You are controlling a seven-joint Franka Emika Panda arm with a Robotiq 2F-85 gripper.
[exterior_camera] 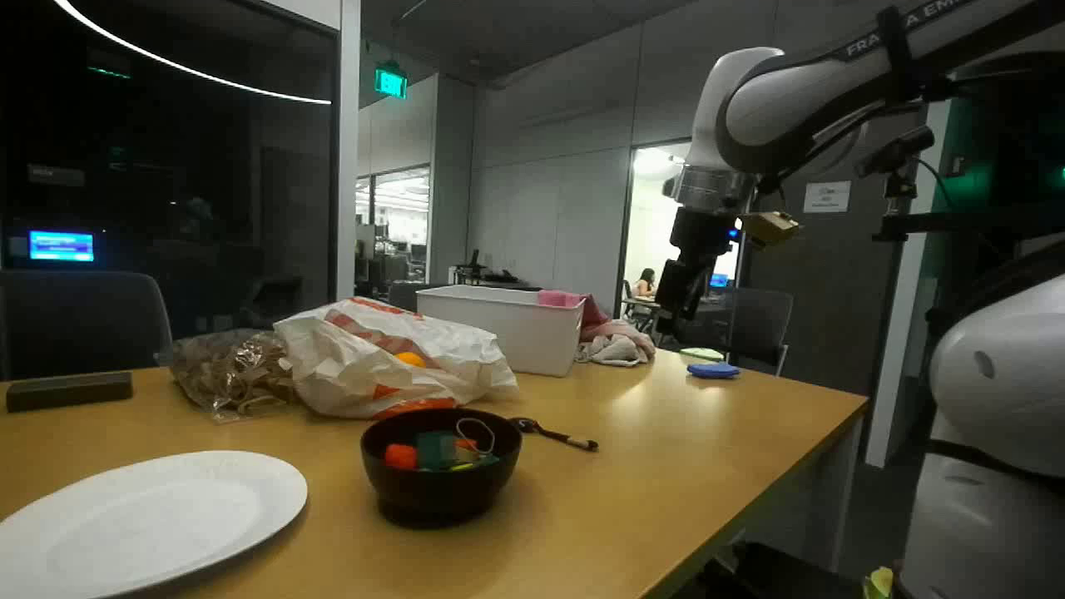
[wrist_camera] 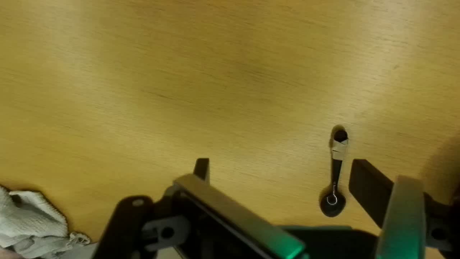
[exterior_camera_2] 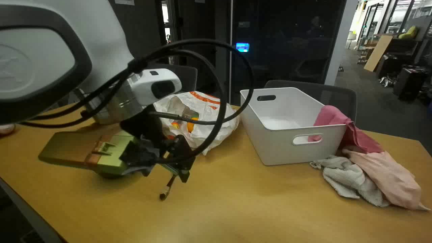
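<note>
My gripper is open above the table, its two fingers wide apart with nothing between them. In the wrist view, a black spoon [wrist_camera: 337, 170] with tape round its handle lies flat on the table, below the fingers and nearer the right-hand finger. Exterior view 1 shows the same spoon [exterior_camera: 559, 436] just right of a dark bowl [exterior_camera: 439, 499]. That bowl holds red, green and other small items [exterior_camera: 439, 451]. Seen in exterior view 2, the gripper [exterior_camera_2: 164, 164] hangs over the table, and the arm hides most of the bowl.
A white bin [exterior_camera_2: 279, 145] has a pink cloth [exterior_camera_2: 332, 117] over its rim, with grey and pink cloths [exterior_camera_2: 352, 182] beside it. A white bag [exterior_camera: 389, 349], a clear bag [exterior_camera: 235, 374], a white plate [exterior_camera: 170, 509] and a blue item [exterior_camera: 713, 370] share the table. Its front right is clear.
</note>
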